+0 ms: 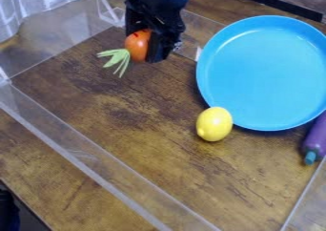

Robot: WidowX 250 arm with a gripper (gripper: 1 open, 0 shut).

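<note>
My black gripper (151,42) hangs at the top centre of the camera view, shut on an orange toy carrot (137,46) whose pale green leaves point down and left. The carrot is partly hidden by the fingers. It is held above the wooden surface, left of the blue plate (261,74).
A yellow lemon (214,124) lies below the plate's left edge. A purple object (318,138), perhaps an eggplant, lies at the right edge. Clear plastic walls (76,139) border the wooden floor (140,168), whose middle and lower part are largely clear.
</note>
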